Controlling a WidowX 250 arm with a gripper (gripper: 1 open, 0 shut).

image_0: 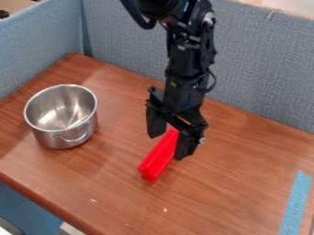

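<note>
The black arm reaches down from the top centre to its gripper [174, 130], which is just over the upper end of a long red object [157, 158] lying on the wooden table [110, 193]. One dark finger is in front of that end, so whether the fingers touch or close on it cannot be told. A steel pot [61, 117] with a handle stands to the left.
Blue-grey padded walls [258, 73] border the back and left of the table. A light blue strip [295, 204] lies at the right edge. The table's front and right middle are clear.
</note>
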